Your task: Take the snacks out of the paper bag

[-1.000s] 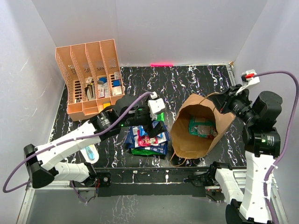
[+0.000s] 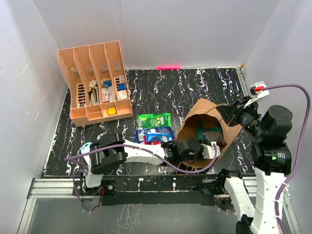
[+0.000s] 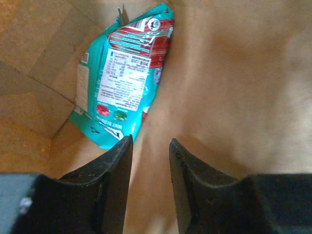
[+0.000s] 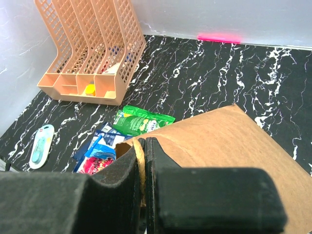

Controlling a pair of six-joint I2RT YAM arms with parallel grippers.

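The brown paper bag [image 2: 198,113] lies with its mouth facing left and frontwards. Inside rests a teal snack pack [image 3: 124,80], also partly visible in the top view. My left gripper reaches into the bag, fingers part open and nothing visible between them; the pack lies ahead and to the left of the fingertips. At the bag's upper rim my right gripper is shut on a thin strip of its tan paper. Left of the bag lies a pile of snacks: a green pack [image 2: 154,120], blue packs and a red one [image 4: 92,165].
A peach divided organizer [image 2: 102,117] stands at the back left. A pale oval item [image 4: 42,146] lies on the left of the marbled black table. Free table stretches behind the bag. The left forearm covers the pile's front part.
My left arm has swung right and down from above the snack pile into the bag's mouth. My right gripper stays at the rim, shifted slightly; the bag's opening has moved a little.
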